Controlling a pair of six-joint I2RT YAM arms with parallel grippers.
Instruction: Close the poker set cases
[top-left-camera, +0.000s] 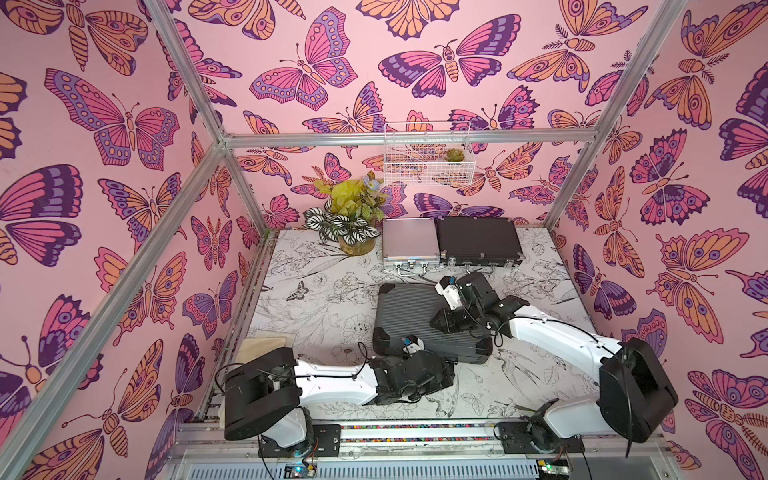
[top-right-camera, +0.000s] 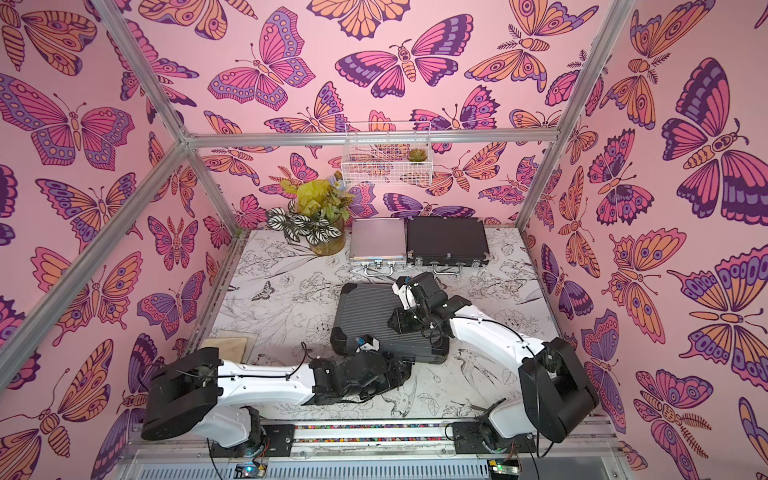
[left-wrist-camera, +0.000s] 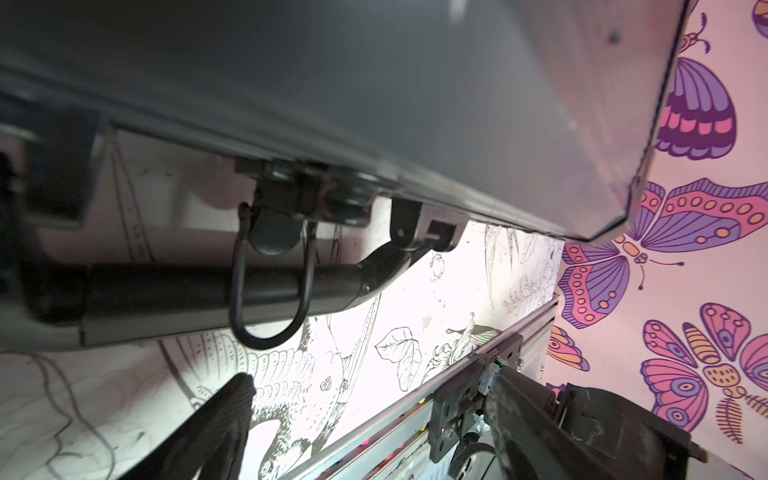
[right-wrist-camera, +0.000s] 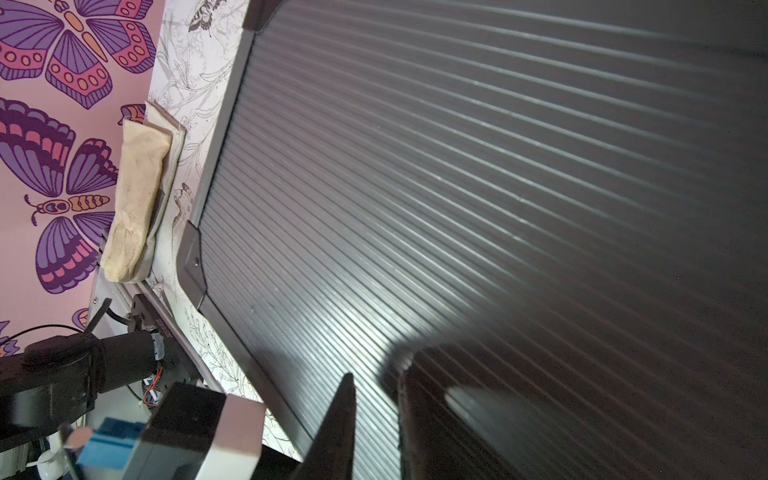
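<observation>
The black ribbed poker set case (top-left-camera: 412, 308) lies in the middle of the table with its lid down. In the left wrist view, the case's front side (left-wrist-camera: 384, 104) shows a dark latch (left-wrist-camera: 308, 192) with a wire loop hanging loose, near the black handle (left-wrist-camera: 224, 292). My left gripper is open just in front of that edge, apart from the latch, with nothing between its fingers. On the lid, towards its right part, my right gripper points down with its fingers close together; nothing shows between them. The far latch is hidden.
Behind stand a silver case (top-left-camera: 410, 240) and another black case (top-left-camera: 480, 240), both shut, beside a potted plant (top-left-camera: 352, 216). A folded beige cloth (right-wrist-camera: 140, 200) lies at the table's left edge. Free table shows left of the ribbed case.
</observation>
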